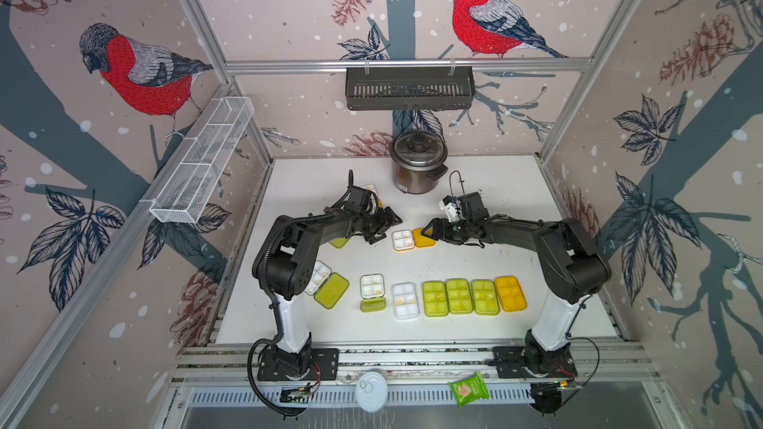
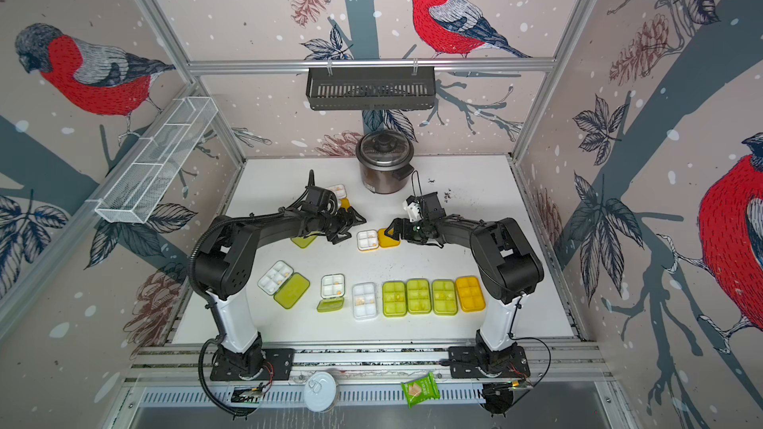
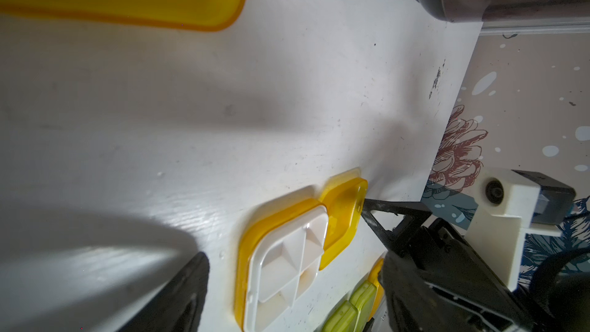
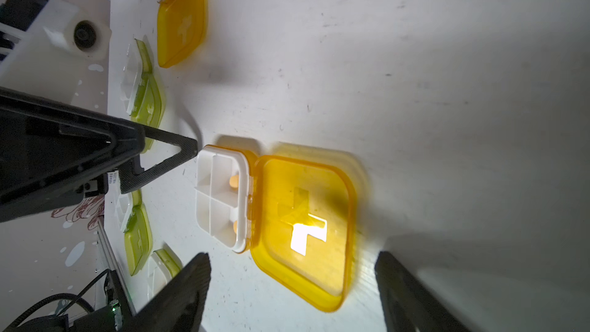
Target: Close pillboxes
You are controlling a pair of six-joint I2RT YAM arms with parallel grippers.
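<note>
An orange pillbox lies with its lid folded back flat on the table; its white tray (image 4: 223, 199) has compartments holding orange pills. To the tray's right extends the translucent orange lid (image 4: 301, 227). My right gripper is spread, with the lid between its fingers in view and no grip on it visible. On the tray's other side, my left gripper stands open; in the left wrist view the pillbox (image 3: 289, 264) appears between its fingers, apart from them. From above, the left gripper (image 1: 384, 226) and right gripper (image 1: 435, 232) flank the box.
Along the front, several closed green pillboxes (image 1: 458, 296), an orange one (image 1: 510, 293) and a white one (image 1: 405, 300) stand in a row. Open green-lidded boxes (image 1: 372, 286) lie front left. A pot (image 1: 419, 160) stands at the back. Table space at the right rear is bare.
</note>
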